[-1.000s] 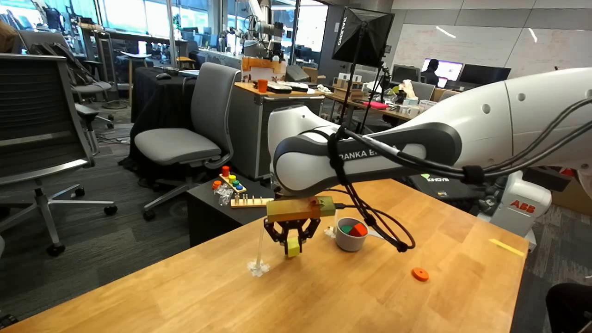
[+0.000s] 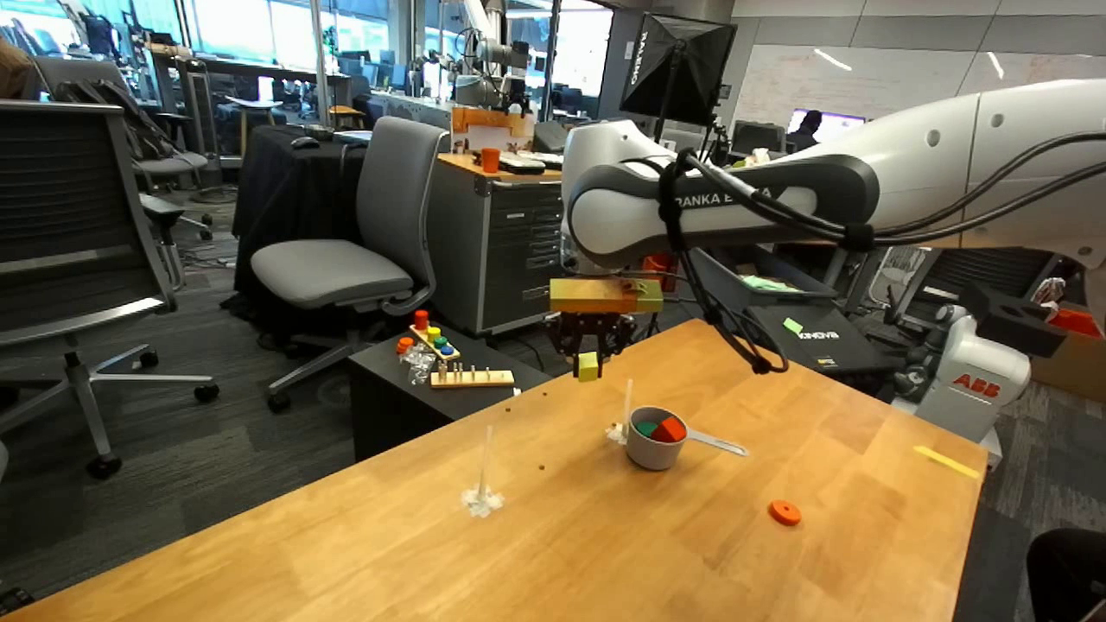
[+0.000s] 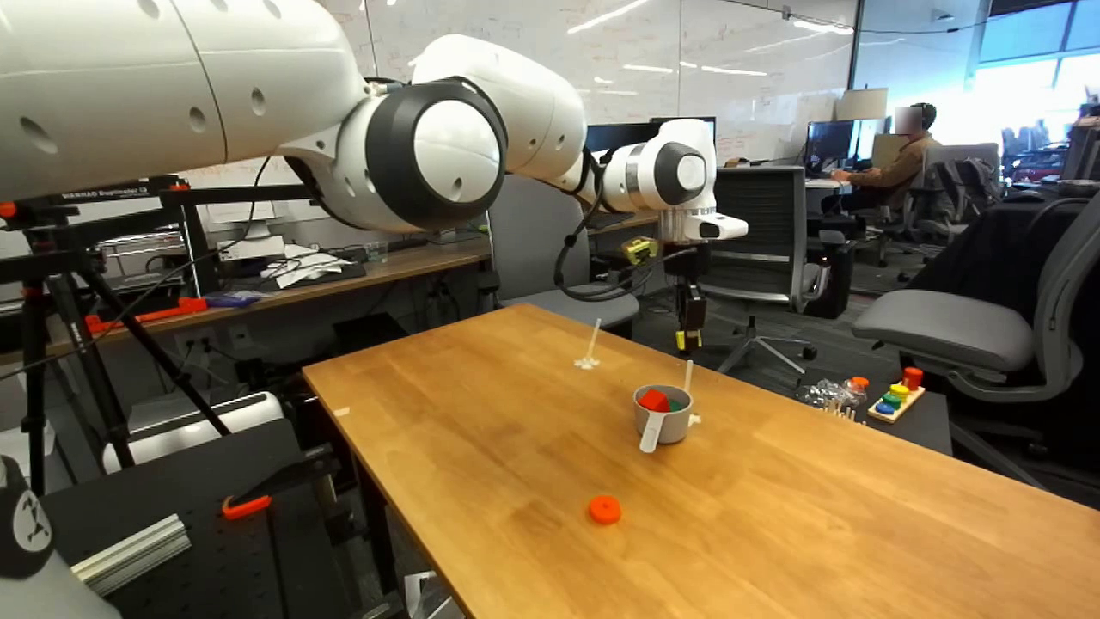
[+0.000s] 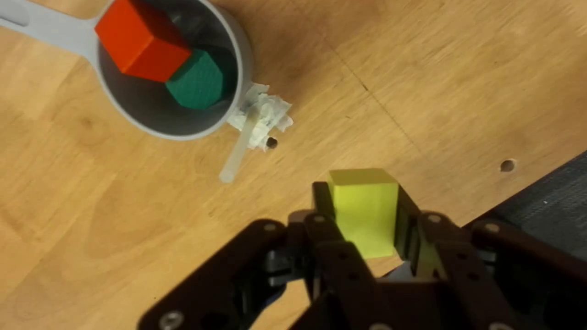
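Held between the fingers of my gripper is a yellow block (image 4: 366,217), gripped on two opposite sides. In exterior view 1 the yellow block (image 2: 588,366) hangs in the air, to the left of and above a grey cup (image 2: 655,452) with a long handle. Inside the cup (image 4: 246,60) lie a red block (image 4: 140,41) and a green block (image 4: 198,82), seen from above in the wrist view. Exterior view 2 shows the gripper (image 3: 688,335) high beyond the cup (image 3: 675,425), near the table's far edge.
A thin upright peg (image 2: 628,403) stands right beside the cup, and another peg (image 2: 485,465) farther left. An orange disc (image 2: 785,512) lies on the table (image 2: 581,560). Off the table's edge, a dark stand holds a pegged board (image 2: 472,378). The front of the table is clear.
The gripper has risen from low over the table, moving back and to the right with the yellow block in it. The cup and the blocks inside have stayed put.
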